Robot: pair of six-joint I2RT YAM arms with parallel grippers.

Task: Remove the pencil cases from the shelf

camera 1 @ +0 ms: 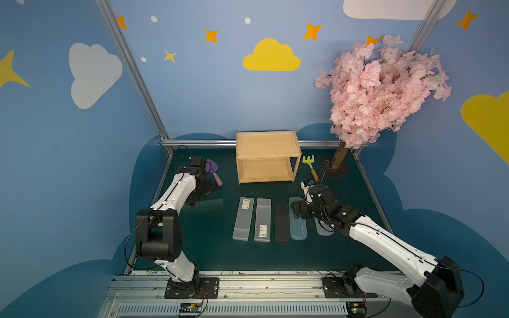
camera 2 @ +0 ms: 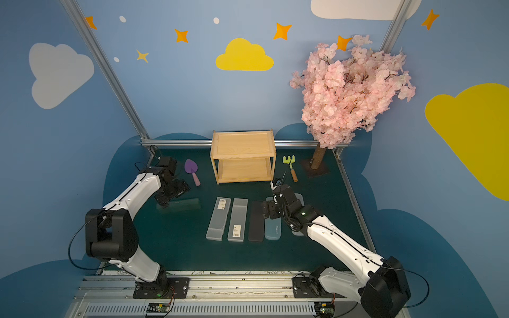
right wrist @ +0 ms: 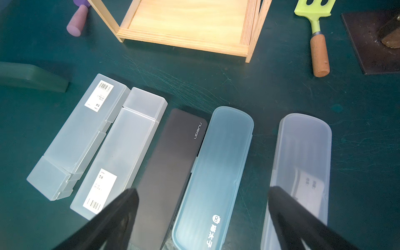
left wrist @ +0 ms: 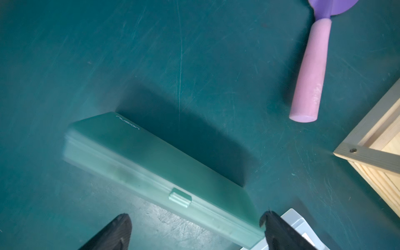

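Note:
The green translucent pencil case (left wrist: 166, 166) lies on the mat at the left, beneath my left gripper, which stands open with the case not clamped. A row of cases rests in front of the shelf: two clear ones with labels (right wrist: 79, 133) (right wrist: 120, 154), a black case (right wrist: 170, 166), a blue case (right wrist: 216, 166) and a pale, whitish case (right wrist: 300, 158). Over the black and blue cases, my right gripper is open and empty. Both levels of the wooden shelf (camera 1: 267, 143) look bare.
A purple trowel with a pink handle (left wrist: 310, 70) lies left of the shelf. Right of it are a green fork (right wrist: 320, 54) and a blossom tree (camera 1: 371, 90) on a dark base. The front strip of mat is clear.

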